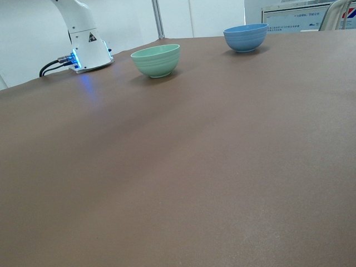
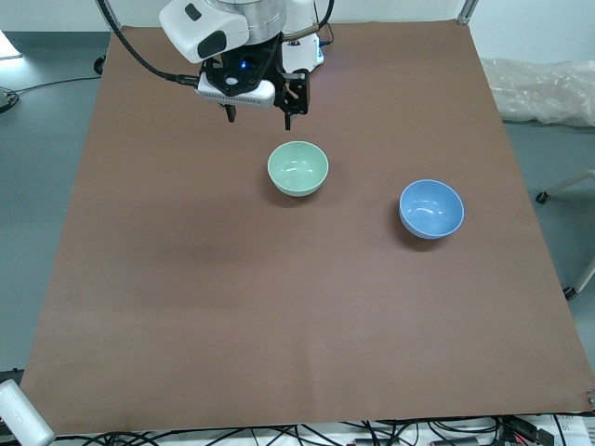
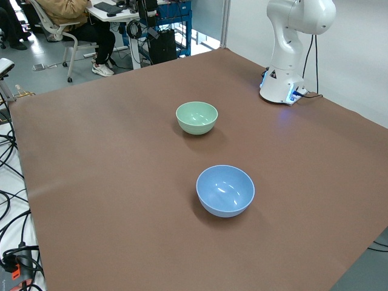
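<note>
A mint green bowl (image 2: 297,169) (image 1: 156,61) (image 3: 196,117) stands upright and empty near the table's middle. A blue bowl (image 2: 430,209) (image 1: 245,38) (image 3: 225,190) stands to its right in the left view, also empty. My gripper (image 2: 259,115) hangs above and behind the green bowl in the left view, its two dark fingers pointing down and apart, with nothing seen between them. The other two views show only the arm's white base and lower joints.
The brown tabletop (image 2: 297,316) is otherwise clear. Cables (image 3: 15,218) and equipment lie along one edge outside it. A white wall stands behind the arm's base, and a seated person (image 3: 100,42) is beyond the table.
</note>
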